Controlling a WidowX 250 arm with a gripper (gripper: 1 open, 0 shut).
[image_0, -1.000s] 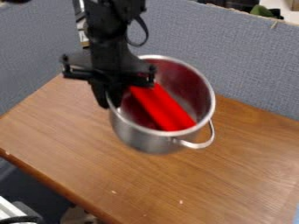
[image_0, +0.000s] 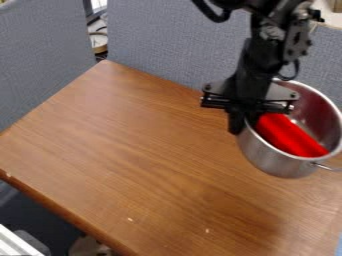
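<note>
A steel pot (image_0: 275, 157) with a handle hangs at the right of the camera view, a long red object (image_0: 289, 134) inside it. My black gripper (image_0: 242, 119) is at the pot's left rim, apparently shut on that thin rim; the fingertips are partly hidden by the pot.
The wooden table (image_0: 120, 160) is bare across its left and middle. Grey padded panels (image_0: 160, 45) border it at the back and left.
My arm has carried the pot, with the red object in it, rightward across the table from the middle.
</note>
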